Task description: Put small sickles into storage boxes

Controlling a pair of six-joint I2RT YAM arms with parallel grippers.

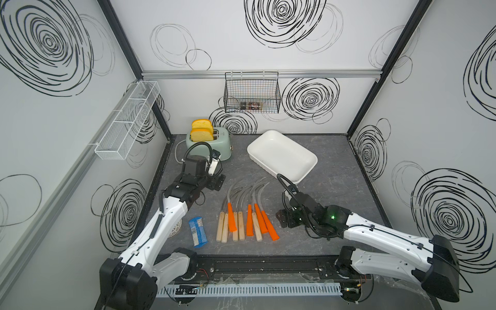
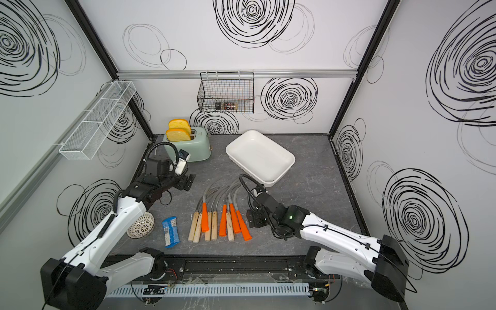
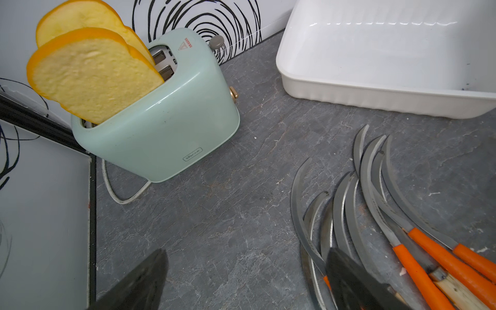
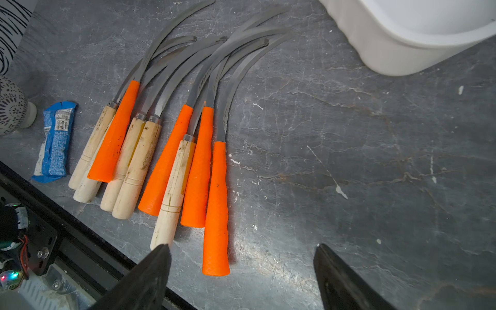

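Note:
Several small sickles with curved grey blades lie in an overlapping row on the table, some with an orange handle (image 4: 215,217) and some with a bare wooden handle (image 4: 174,192). Empty and white, the storage box (image 1: 282,155) stands behind them. My right gripper (image 1: 282,218) is just right of the rightmost orange sickle, its fingers (image 4: 343,279) spread with nothing held; that sickle's handle shows between them in the right wrist view. My left gripper (image 1: 220,182) hovers left of the blade tips, its fingers (image 3: 139,284) apart and empty.
A pale green toaster (image 1: 223,142) with bread slices is at the back left. A blue packet (image 1: 197,231) lies left of the sickles, near a patterned white item (image 2: 140,225). Bare table (image 4: 361,180) extends to the right.

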